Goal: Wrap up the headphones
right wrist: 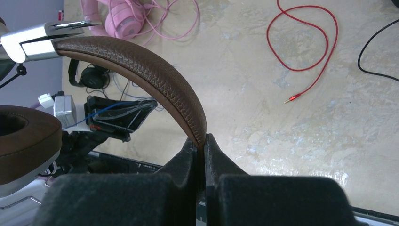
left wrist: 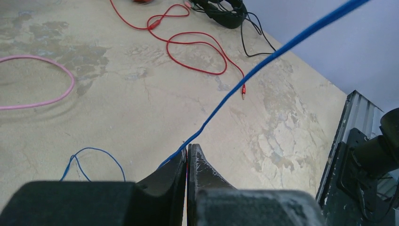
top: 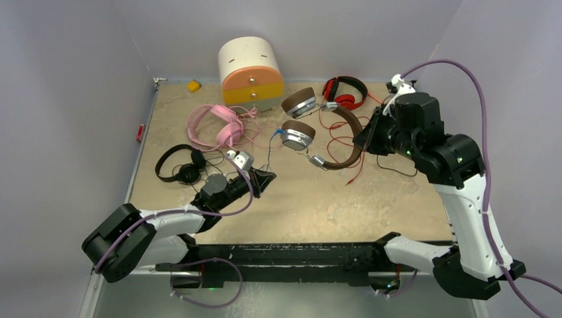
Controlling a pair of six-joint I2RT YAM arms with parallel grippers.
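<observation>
My right gripper [top: 366,138] is shut on the leather band of the brown-and-silver headphones [top: 297,134], holding them in the air at the middle right; the band [right wrist: 155,75] curves up from between the fingertips in the right wrist view. Their blue cable [left wrist: 259,68] runs down to my left gripper [top: 270,176], which is shut at the cable, below and left of the earcups. In the left wrist view the cable meets the fingertips [left wrist: 187,150]. A loop of blue cable lies on the table beside it.
Pink headphones [top: 230,132] and black headphones [top: 189,172] lie on the left. Red headphones [top: 346,101] lie at the back, their cable spread on the right. A striped drawer box [top: 252,86] stands at the back. The front middle of the table is clear.
</observation>
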